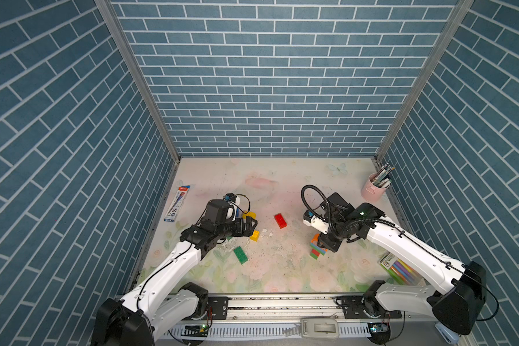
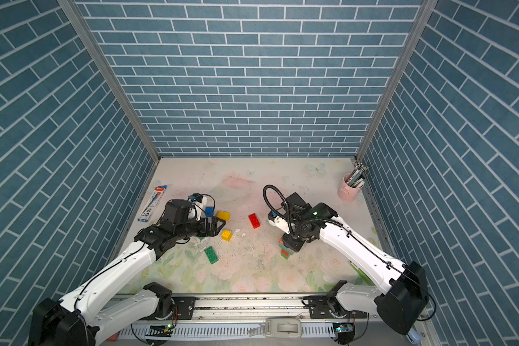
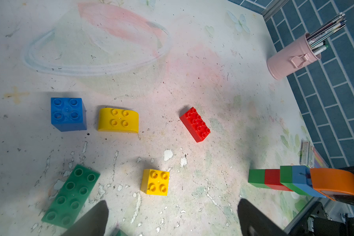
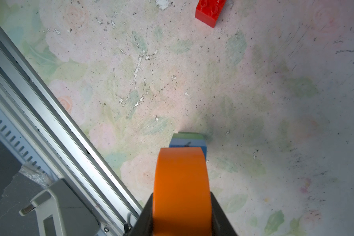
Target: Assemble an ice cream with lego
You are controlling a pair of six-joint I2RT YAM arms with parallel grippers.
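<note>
My right gripper is shut on an orange rounded block (image 4: 181, 177). This block caps a stack with a blue brick (image 3: 301, 179) under it, then green, red and a green end brick (image 3: 258, 177). Whether the stack's lower end touches the table cannot be told. Over the left part of the table, my left gripper is open and empty. Ahead of it are a small yellow brick (image 3: 157, 182), a rounded yellow block (image 3: 118, 120) and a tall blue brick (image 3: 68, 114). A long green brick (image 3: 71, 195) lies near its left finger. Another red brick (image 3: 195, 124) lies mid-table.
A pink pen cup (image 1: 373, 188) stands at the back right. One flat package (image 1: 177, 203) lies along the left edge, and a coloured box (image 1: 402, 268) lies at the right. Another green piece (image 3: 119, 232) barely shows below. The table's back is otherwise clear.
</note>
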